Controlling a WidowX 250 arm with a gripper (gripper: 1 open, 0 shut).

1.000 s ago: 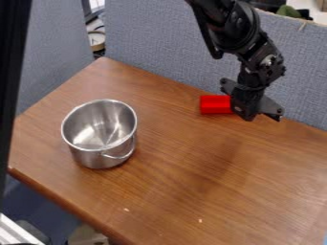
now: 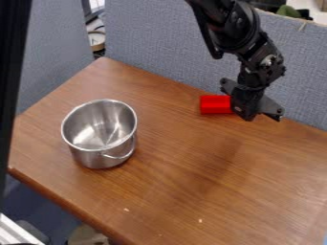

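Observation:
A red block [image 2: 213, 104] lies on the wooden table near the back padded wall. My black gripper [image 2: 250, 107] is low beside it at its right end, partly covering it; its fingers are dark, and I cannot see anything clearly held between them. A shiny steel pot [image 2: 98, 134] with a handle stands upright on the table at the left.
The wooden table [image 2: 192, 191] is clear in the middle and front. Grey padded panels [image 2: 166, 38] border the back and left. A dark vertical bar runs along the left edge of the view.

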